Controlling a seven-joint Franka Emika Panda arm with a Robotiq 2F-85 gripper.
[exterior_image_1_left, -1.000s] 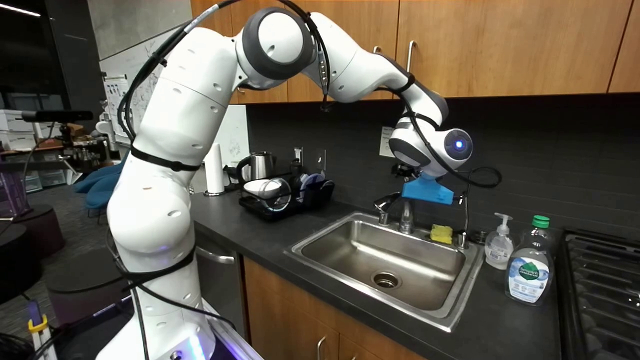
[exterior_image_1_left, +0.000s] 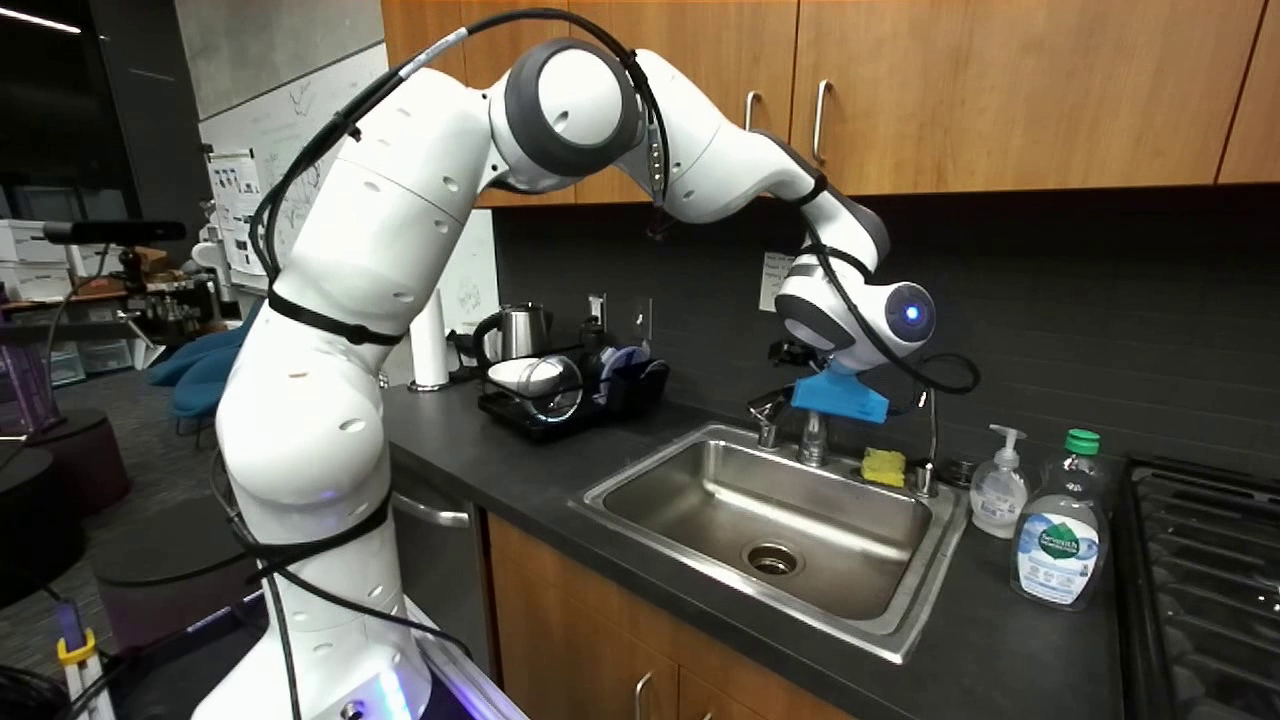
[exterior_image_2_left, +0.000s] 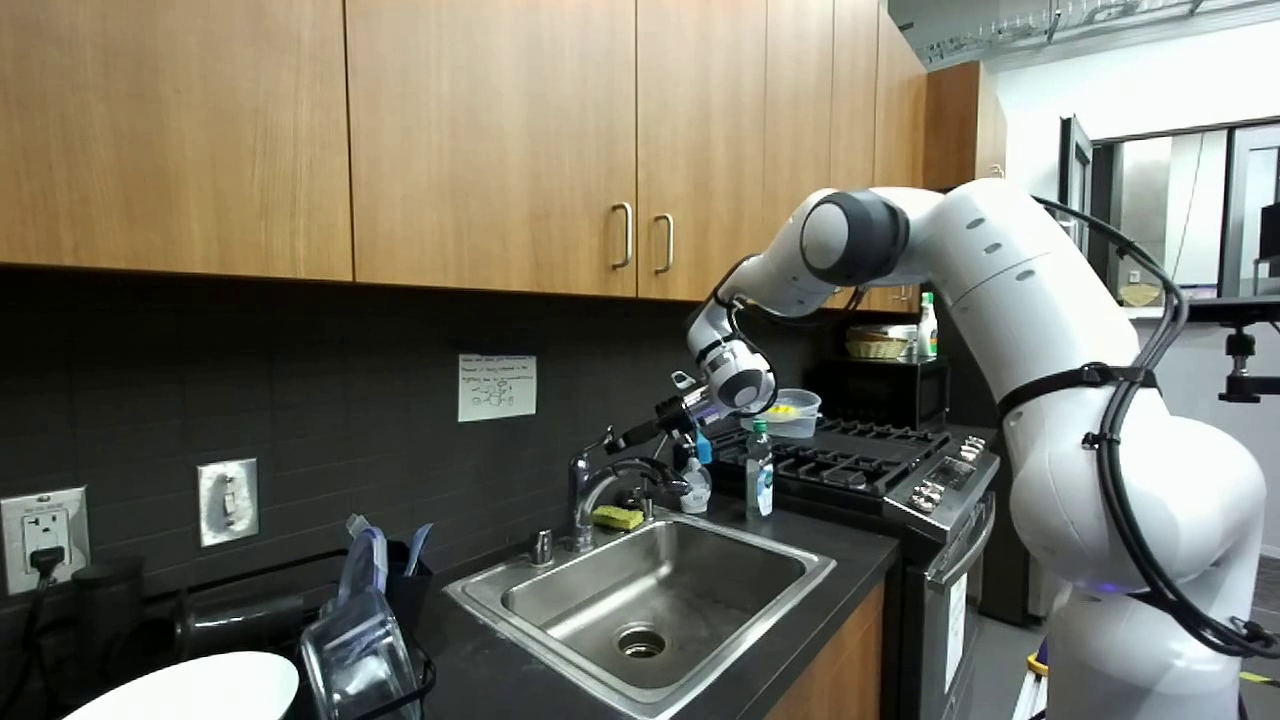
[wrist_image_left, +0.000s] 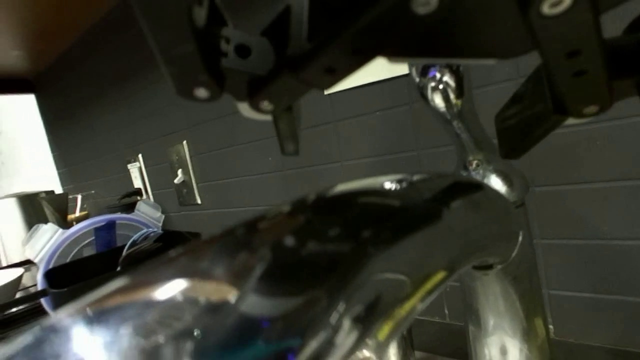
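Note:
In the wrist view my gripper stands open, its dark fingers spread wide with nothing held between them. The faucet's chrome lever (wrist_image_left: 445, 99) shows in the gap, towards the right finger; whether they touch, I cannot tell. Below the fingers, the shiny spout (wrist_image_left: 288, 258) crosses the picture in close-up. In the second exterior view the gripper (exterior_image_2_left: 626, 439) is just above the faucet (exterior_image_2_left: 584, 498), tilted down towards its top. The first exterior view has a blue bracket (exterior_image_1_left: 840, 395) at my wrist, covering much of the gripper behind the faucet (exterior_image_1_left: 813, 439).
The steel sink (exterior_image_1_left: 720, 498) looks empty. A yellow sponge (exterior_image_1_left: 884, 467) rests behind it. To its right are a soap pump (exterior_image_1_left: 998, 490), a dish soap bottle (exterior_image_1_left: 1060, 540) and the stove (exterior_image_1_left: 1212, 576). A dish rack (exterior_image_1_left: 528, 414) stands left. Cabinets (exterior_image_1_left: 1032, 96) hang above.
In the first exterior view, my wrist and its blue bracket have shifted slightly left and down. The elbow has come lower and a little right. The sink and counter items have stayed put.

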